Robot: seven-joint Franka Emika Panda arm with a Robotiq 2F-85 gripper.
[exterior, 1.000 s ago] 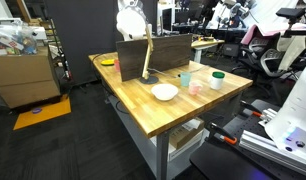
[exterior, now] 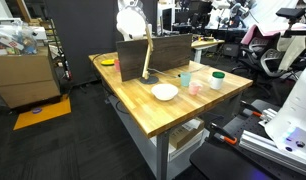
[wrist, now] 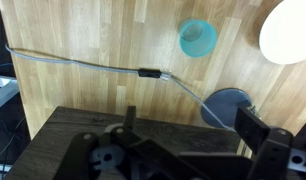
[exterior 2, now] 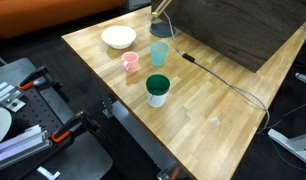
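Observation:
In the wrist view my gripper stands open, its dark fingers (wrist: 130,120) wide apart and nothing held. The table lies below it. A teal cup (wrist: 197,38) and a white bowl (wrist: 288,32) are ahead of the fingers there. The second exterior view shows the same bowl (exterior 2: 119,37) and cup (exterior 2: 159,54), with a pink cup (exterior 2: 130,62) in front of them. Nearer that camera stands a white mug with a green inside (exterior 2: 157,91). I cannot clearly make out the gripper in either exterior view.
A round dark lamp base (wrist: 225,106) is close to the right finger. A grey cable (wrist: 93,66) crosses the wooden table, and a dark upright panel (exterior: 169,52) stands along its back. Bare wood (exterior 2: 215,122) lies to the right of the mug.

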